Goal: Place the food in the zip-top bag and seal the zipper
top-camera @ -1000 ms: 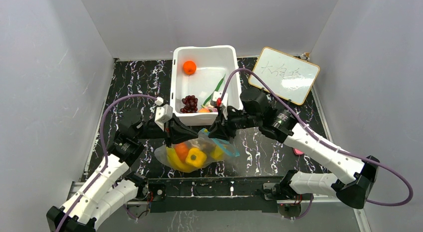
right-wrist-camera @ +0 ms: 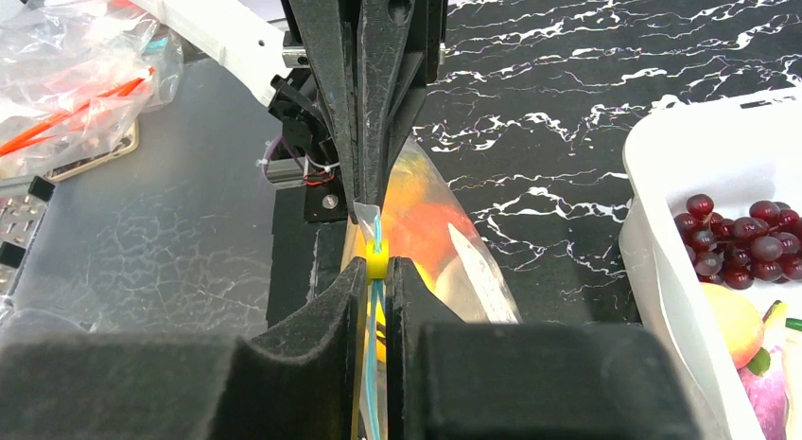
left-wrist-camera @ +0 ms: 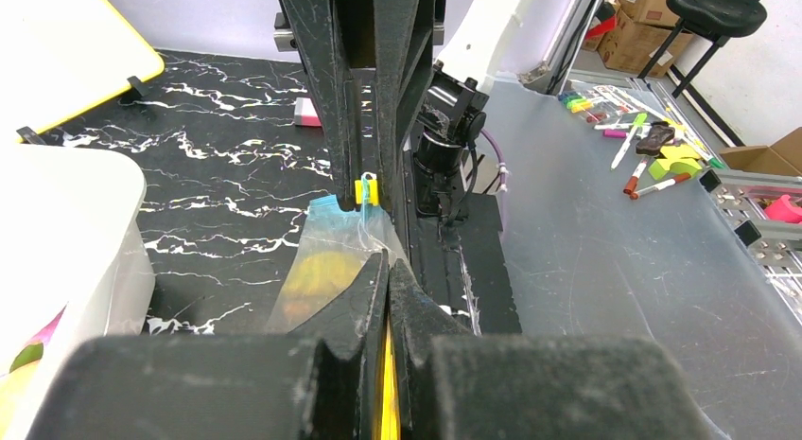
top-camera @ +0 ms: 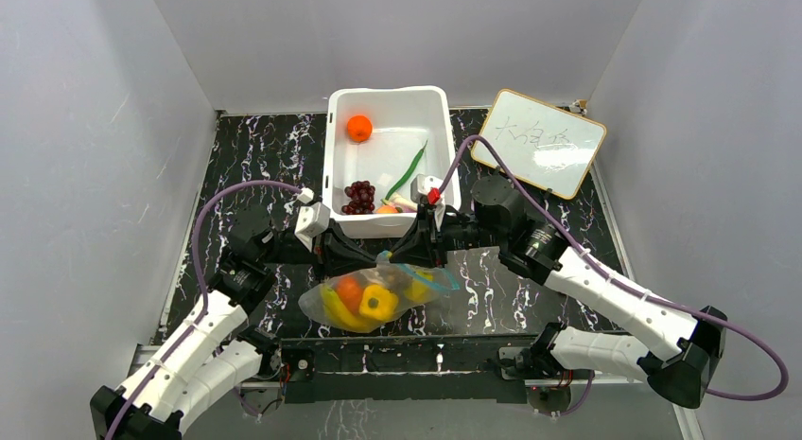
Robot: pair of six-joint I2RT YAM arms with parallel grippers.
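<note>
A clear zip bag (top-camera: 313, 304) with a blue zipper strip (top-camera: 444, 278) lies in front of the bin. Inside show a yellow pepper (top-camera: 379, 304), an orange-red round food (top-camera: 348, 293) and a curved yellow food. My right gripper is shut on the bag's yellow zipper slider (right-wrist-camera: 377, 259); the blue strip runs down below it. Close beside it, my left gripper is shut on the bag's clear top corner (right-wrist-camera: 368, 216), which shows at its fingertips in the right wrist view. Both arms partly hide the bag's mouth from above.
Behind stands a white bin (top-camera: 336, 147) holding an orange (top-camera: 358, 128), grapes (top-camera: 359, 198), a green pepper (top-camera: 406, 173) and other food near its front wall. A whiteboard (top-camera: 539, 142) leans at the back right. Dark tabletop right of the bag is bare but for a small pink-and-white block.
After a short swing to the right, the right gripper is back close to the left one, now shut at the slider. The bag has shifted slightly right. The left arm has hardly moved.
</note>
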